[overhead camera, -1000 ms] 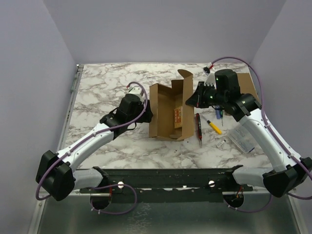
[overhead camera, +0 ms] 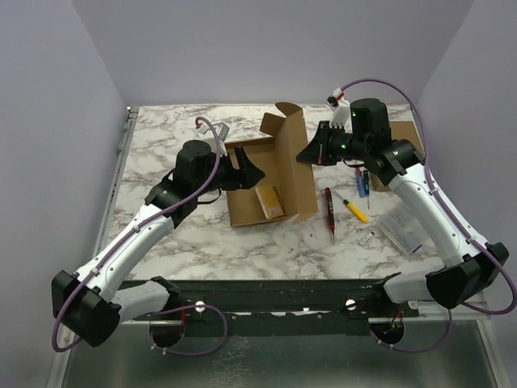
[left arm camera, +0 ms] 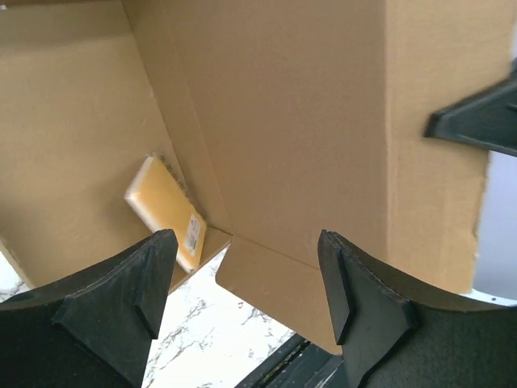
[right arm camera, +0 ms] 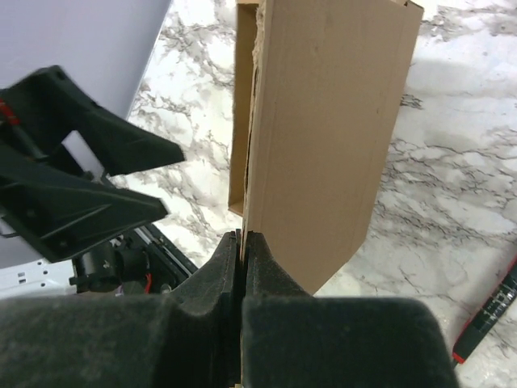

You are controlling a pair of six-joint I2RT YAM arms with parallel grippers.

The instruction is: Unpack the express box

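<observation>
An open cardboard box is tilted in the middle of the table, one long side raised. Inside lies a small yellowish package with a white label. My left gripper stands open over the box's left part, nothing between its fingers. My right gripper is shut at the edge of the raised side; in the right wrist view the cardboard edge runs to its fingertips, and whether it is pinched is hard to tell.
Right of the box lie a dark red pen-like tool, a yellow tool, blue tools and a clear plastic case. A cardboard piece lies back right. The front left of the marble table is clear.
The box has shifted left and up, now wider open, the package shifting with it. The right gripper moved left and up; the left gripper came away from the box's left wall, now open over it.
</observation>
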